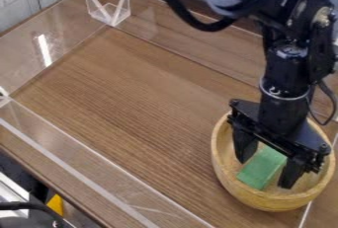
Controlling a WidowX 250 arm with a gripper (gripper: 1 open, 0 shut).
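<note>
A round tan bowl [232,179] sits at the lower right of the wooden surface. A green block [263,166] lies inside it. My black gripper [271,158] is down in the bowl, its two fingers apart on either side of the block. Whether they touch the block, I cannot tell.
A clear V-shaped holder [106,5] stands at the upper left. The wooden table [119,104] is otherwise clear across the middle and left, with clear edging along the left.
</note>
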